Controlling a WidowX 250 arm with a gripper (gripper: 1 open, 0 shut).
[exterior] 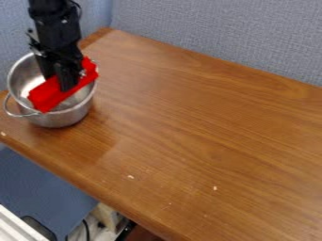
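My black gripper (pixel 66 67) is shut on a long red object (pixel 51 94), held tilted within a silver metal pot (pixel 70 115) at the table's left edge. The red object slopes from the gripper at the upper right down toward the pot's lower-left rim. The pot has a wire loop handle on its near left. The gripper's fingertips are partly hidden against the red object.
The wooden table (pixel 208 141) is clear to the right of the pot. A grey padded wall (pixel 220 28) runs along the back. Beyond the near left edge are a blue surface and some cables.
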